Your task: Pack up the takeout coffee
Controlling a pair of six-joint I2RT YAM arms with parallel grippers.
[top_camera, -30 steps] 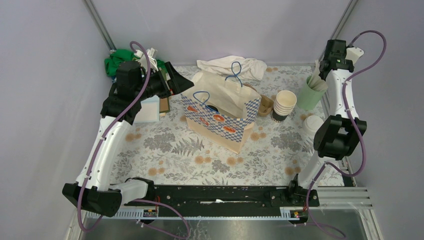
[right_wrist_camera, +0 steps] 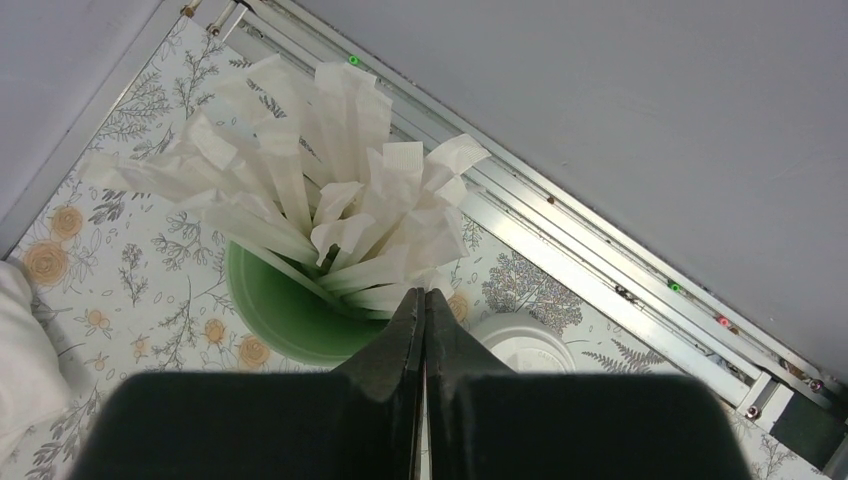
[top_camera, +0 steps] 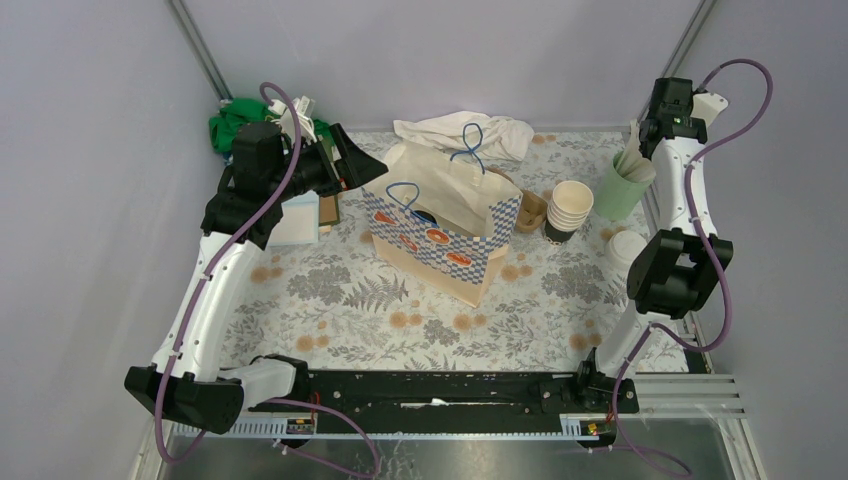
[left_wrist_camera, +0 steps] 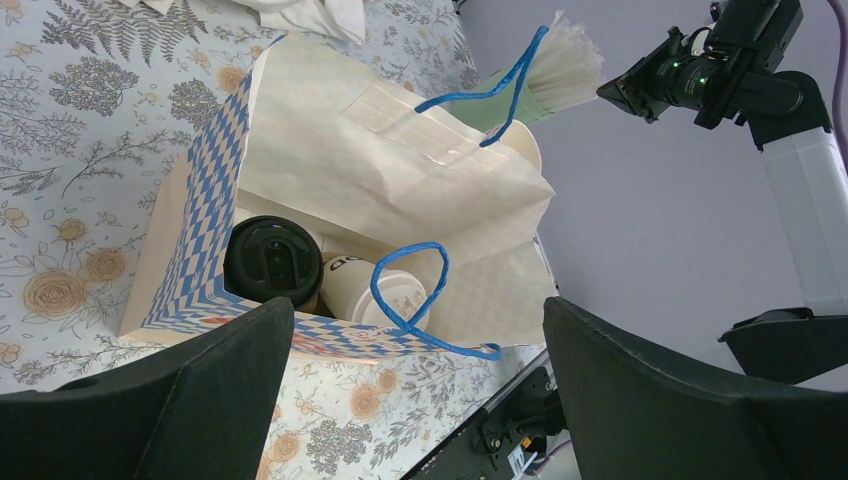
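A checked paper bag point(top_camera: 440, 250) with blue cord handles stands open in the middle of the table; in the left wrist view it holds a black-lidded cup point(left_wrist_camera: 272, 258) and a white cup point(left_wrist_camera: 352, 288) lying beside it. My left gripper point(top_camera: 355, 160) hangs open at the bag's upper left. My right gripper is shut above a green holder point(right_wrist_camera: 262, 310) full of paper-wrapped straws point(right_wrist_camera: 330, 200); whether anything thin is between its tips is not clear.
Stacked paper cups point(top_camera: 571, 205), a brown tray point(top_camera: 530, 215) and white lids point(top_camera: 625, 250) stand to the bag's right. A white cloth point(top_camera: 460, 135) lies at the back, green fabric point(top_camera: 230, 125) at the back left. The front of the table is clear.
The right arm has shifted very slightly near the straw holder; otherwise nothing visibly differs.
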